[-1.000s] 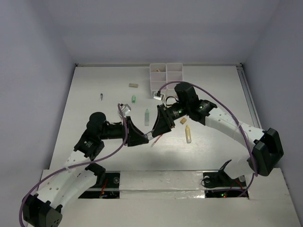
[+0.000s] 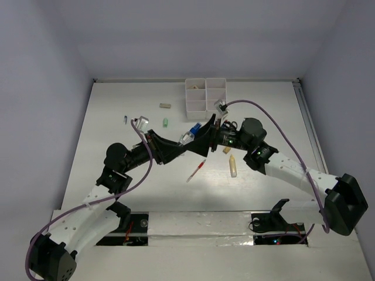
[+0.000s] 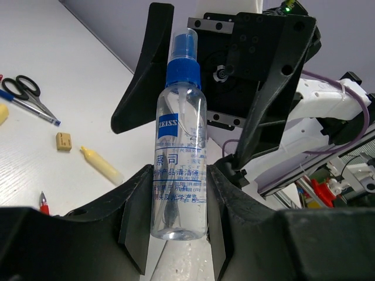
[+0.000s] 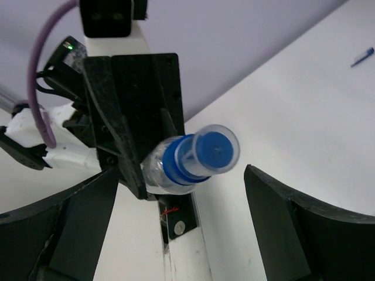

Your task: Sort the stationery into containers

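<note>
A clear spray bottle [image 3: 179, 146] with blue top is tilted well over in my left gripper, which is shut on its body. My right gripper is open around the bottle's top end, with space beside it. The compartmented white container [image 2: 196, 107] sits at the back centre. On the table lie a red pen [image 2: 195, 170], yellow tube [image 2: 232, 166], tan block [image 3: 64, 141], scissors [image 3: 24, 88], blue pen [image 3: 32, 110] and green item [image 2: 165, 122].
A grey block [image 2: 165, 105] and small blue item [image 2: 125, 119] lie at the back left. The table's left part is mostly clear. Grey walls border the sides and back.
My left gripper has moved up and left in the top view with the bottle. The right gripper has moved back and right, exposing more of the bottle.
</note>
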